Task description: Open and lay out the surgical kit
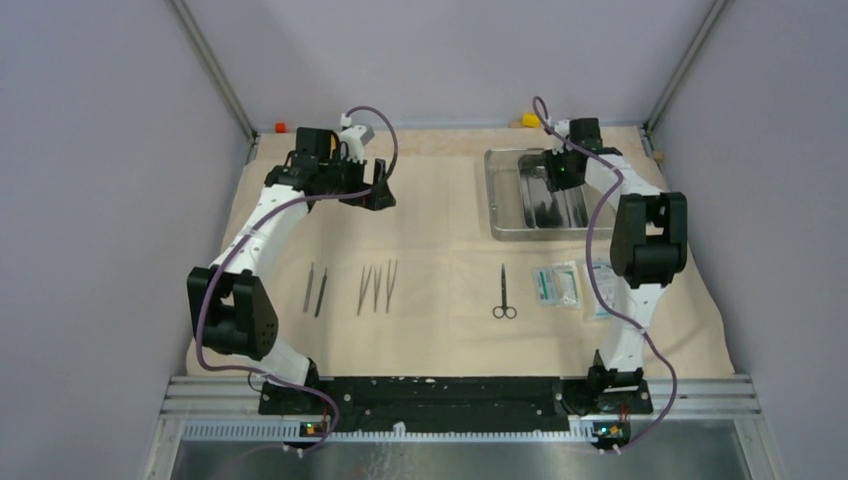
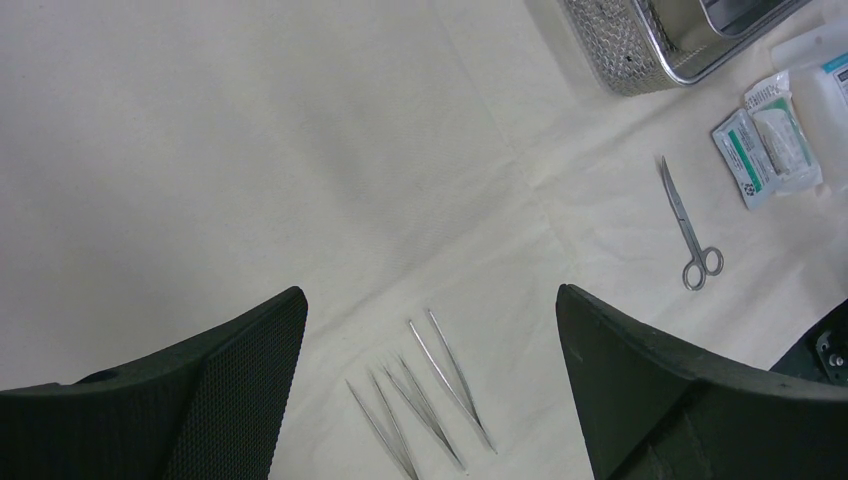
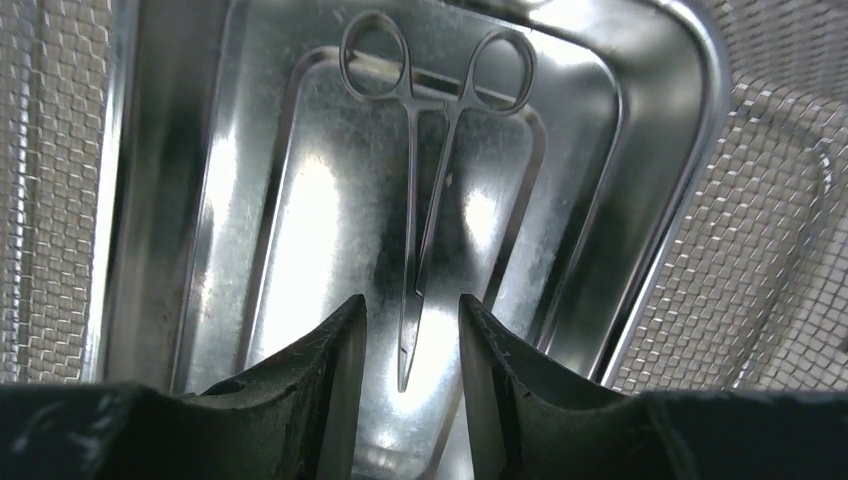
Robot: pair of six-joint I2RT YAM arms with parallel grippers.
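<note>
A long silver hemostat (image 3: 412, 200) lies on the floor of a metal tray (image 3: 318, 260), its rings toward the top of the right wrist view. My right gripper is open over its tip, one finger to each side, nothing held. That tray sits inside a wire-mesh basket (image 1: 493, 205) at the back right. Open and empty, my left gripper hangs over the cloth at left. Laid out on the cloth are several tweezers (image 1: 377, 288), two slim handles (image 1: 321, 292), scissors (image 1: 503, 298) and sealed packets (image 1: 557, 286).
Bare cloth (image 1: 440, 210) spreads between the left arm and the basket. The basket's raised rim (image 2: 690, 78) stands around the inner tray. A yellow object (image 1: 531, 120) is behind the basket, and a small red one (image 1: 280, 127) sits at the back left.
</note>
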